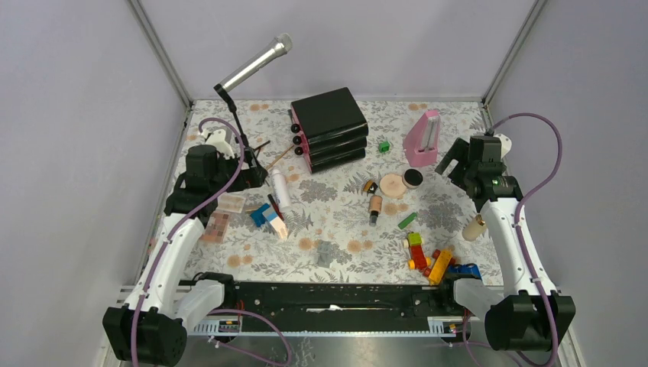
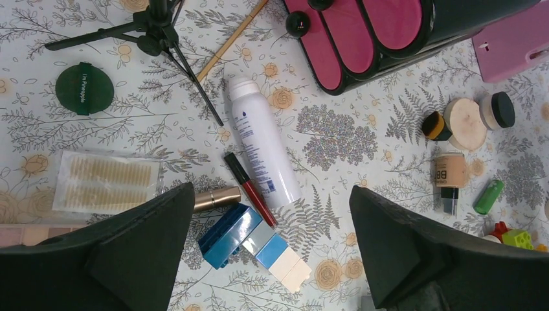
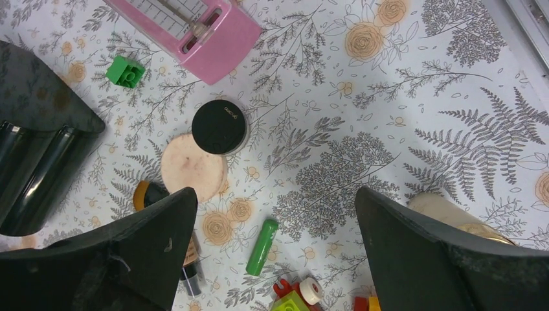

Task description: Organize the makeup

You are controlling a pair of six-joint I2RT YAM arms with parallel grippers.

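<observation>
My left gripper is open over the left side of the table, with nothing held. Below it lie a white spray bottle (image 2: 264, 142), a dark red lip tube (image 2: 249, 188), a blue block (image 2: 228, 234) and a sponge strip (image 2: 278, 258). On the right, my right gripper stands open and empty above the table. Beneath and around it are a black-lidded jar (image 3: 220, 127), a round beige puff (image 3: 191, 168), a green tube (image 3: 262, 247) and a cream bottle (image 3: 453, 217). A BB cream tube (image 2: 450, 178) lies near the table's middle.
A black and pink drawer case (image 1: 328, 126) stands at the back centre, beside a pink upright case (image 1: 422, 139). A microphone on a stand (image 1: 256, 65) rises at the back left. Toy vehicles (image 1: 439, 266) sit at front right. The front centre is mostly clear.
</observation>
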